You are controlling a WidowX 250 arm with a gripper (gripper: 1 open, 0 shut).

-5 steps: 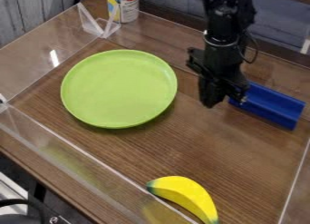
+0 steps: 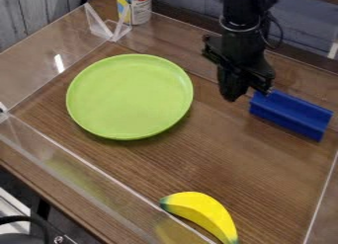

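Note:
The black robot arm reaches down from the top right. Its gripper (image 2: 232,88) hangs low at the upper right of the table, shut, with nothing visible between its fingers. It is just left of a blue rectangular block or container (image 2: 291,116). A large green plate (image 2: 129,99) lies to the left of the gripper. A yellow banana (image 2: 201,212) lies near the front edge.
A can (image 2: 133,5) stands at the back left beside a white object. Clear plastic edging runs along the left side. The middle and front right of the wooden table are clear.
The gripper has risen slightly in the picture and shifted a little left. The plate, blue object and banana look unmoved.

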